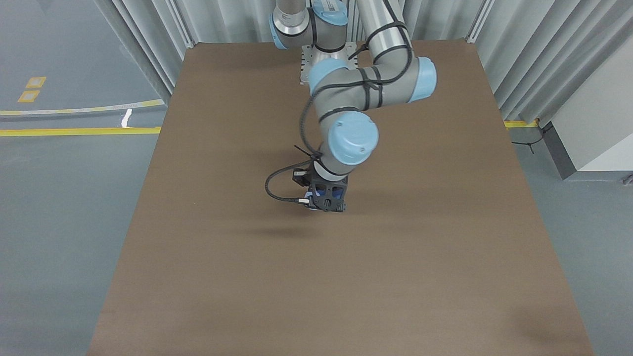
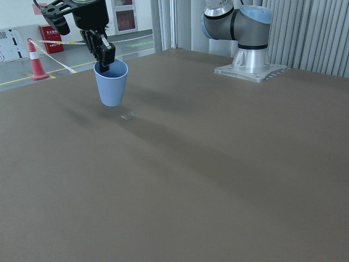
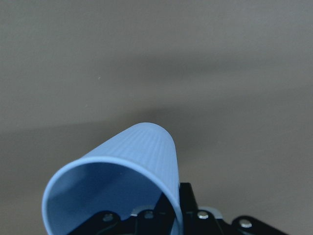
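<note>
A ribbed light-blue cup (image 2: pixel 111 87) hangs upright above the table in the left view, with my gripper (image 2: pixel 104 60) shut on its rim, one finger inside it. In the wrist view the cup (image 3: pixel 137 147) fills the lower left, its mouth toward the camera and my black fingers (image 3: pixel 198 220) over its near rim. In the front view my gripper (image 1: pixel 323 196) is near the table's middle, and the cup is mostly hidden beneath it.
The brown tabletop (image 1: pixel 237 285) is clear around me. The robot base (image 2: pixel 251 70) stands at the back. A small clear patch or object (image 2: pixel 128 115) lies on the table, just below the cup in the left view.
</note>
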